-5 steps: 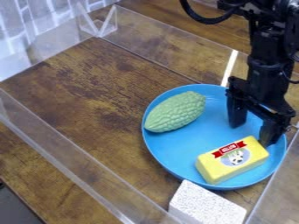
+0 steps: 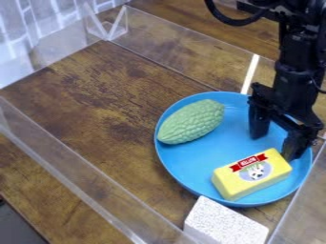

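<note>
The black robot gripper (image 2: 277,129) hangs over the right part of a blue plate (image 2: 192,172), its fingers pointing down behind a yellow box with a red label (image 2: 253,174). The box lies at the front of the plate. A green textured oval object (image 2: 190,122) rests on the plate's left side, apart from the gripper. I see nothing clearly held, and whether the fingers are fully open is hard to make out.
A white block (image 2: 224,221) sits just in front of the plate. Clear plastic walls edge the wooden table (image 2: 90,114), whose left and middle area is bare. A white strip lies behind the plate.
</note>
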